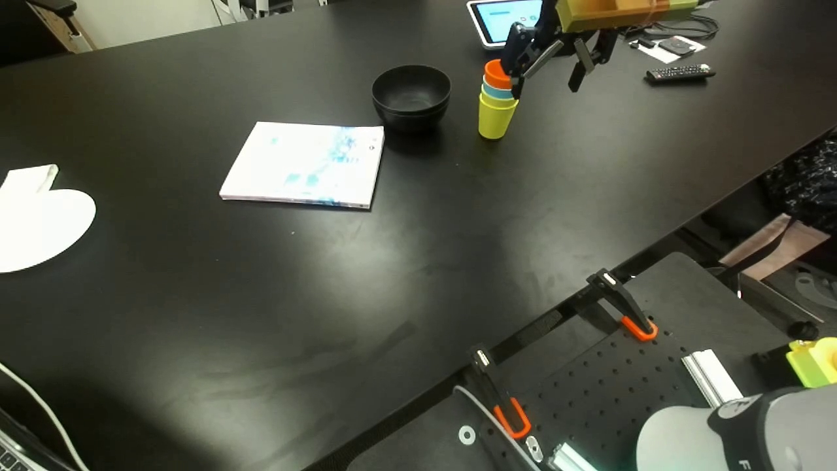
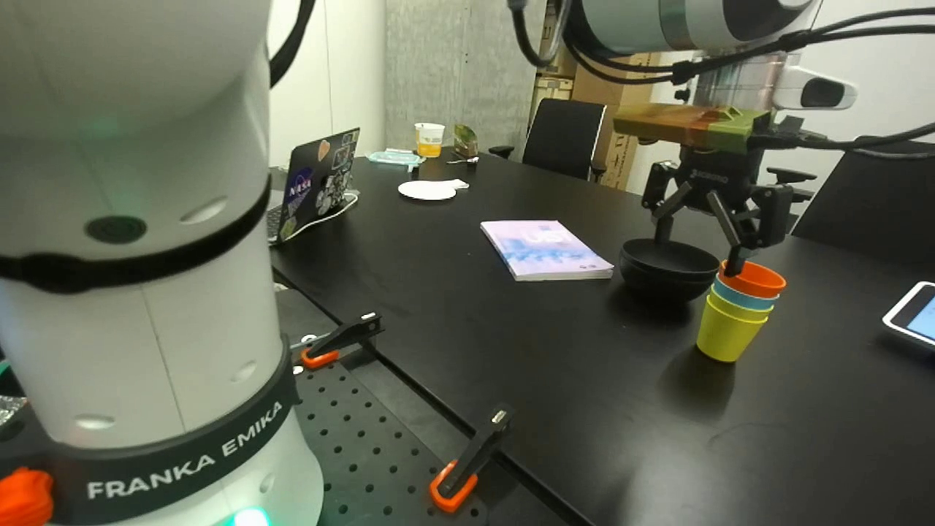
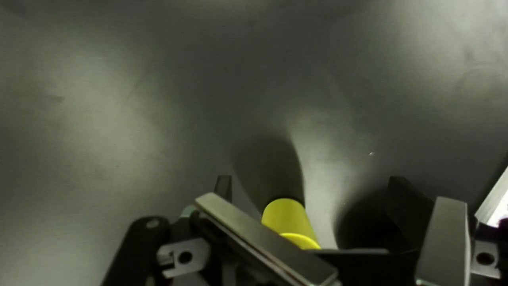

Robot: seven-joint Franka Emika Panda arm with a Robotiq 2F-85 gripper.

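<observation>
A stack of nested cups stands upright on the black table, with an orange cup [image 1: 494, 74] at the top, a blue one under it and yellow cups [image 2: 727, 334] at the bottom. My gripper [image 1: 546, 84] is open above the stack, its fingers spread wide. One fingertip is beside the orange rim, overlapping it in both exterior views; whether it touches cannot be told. The other finger [image 2: 663, 229] hangs over the black bowl [image 2: 653, 285] in exterior view 2. In the wrist view, a yellow cup [image 3: 284, 214] shows partly behind the left finger; the upper cups are hidden.
Close to the cups is the black bowl [image 1: 409, 119], apparently nested in another. A white-and-blue book [image 1: 302, 165] lies beyond it. A tablet [image 1: 502, 17] and a remote [image 1: 679, 73] lie near the far side. Clamps [image 2: 469, 460] line the table edge; the table's middle is clear.
</observation>
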